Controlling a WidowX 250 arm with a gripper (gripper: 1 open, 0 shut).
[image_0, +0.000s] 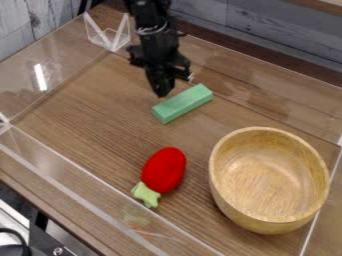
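Observation:
My gripper (158, 70) is at the upper middle of the camera view, above and behind a mint-green block (182, 103) that lies flat on the wooden surface. The gripper is apart from the block and appears shut, with nothing visible between its fingers, though its tips are small and dark.
A large yellow bowl (267, 175) sits at the lower right. A red oval object with a pale green end (164, 170) lies at the bottom middle. The left of the surface and the area right of the block are clear.

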